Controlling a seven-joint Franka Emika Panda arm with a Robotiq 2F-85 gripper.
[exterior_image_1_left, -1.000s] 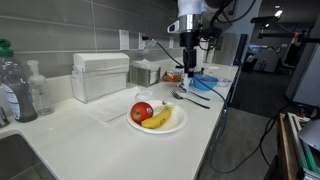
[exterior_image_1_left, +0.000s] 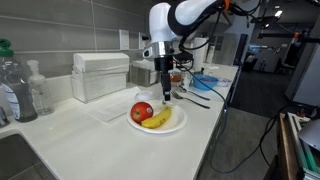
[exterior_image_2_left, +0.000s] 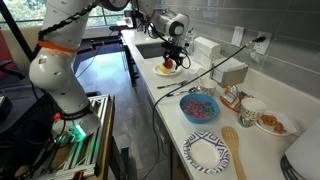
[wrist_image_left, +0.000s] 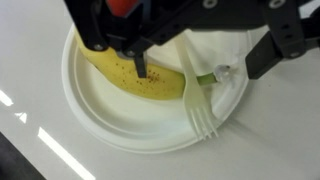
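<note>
A white plate (exterior_image_1_left: 176, 124) holds a red apple (exterior_image_1_left: 142, 111), a yellow banana (exterior_image_1_left: 157, 117) and, in the wrist view, a white fork (wrist_image_left: 198, 108). My gripper (exterior_image_1_left: 157, 76) is over the plate's far side, its fingers apart and nothing held. Looking down from the wrist, I see the fork's handle and the banana's stem (wrist_image_left: 218, 75) lying between the two fingers. The left finger (wrist_image_left: 140, 68) appears over the banana (wrist_image_left: 132, 76). Part of the apple (wrist_image_left: 122, 6) shows at the top edge, mostly hidden by the gripper.
White stacked boxes (exterior_image_1_left: 100, 76) stand behind the plate against the wall, with bottles (exterior_image_1_left: 18, 92) at the left. Farther along the counter are a blue bowl (exterior_image_2_left: 199, 108), a patterned plate (exterior_image_2_left: 206, 151) and a wooden spoon (exterior_image_2_left: 233, 147). The counter in front of the plate is clear.
My gripper has moved left and down from the far part of the counter to a place over the plate. The apple and banana have not moved.
</note>
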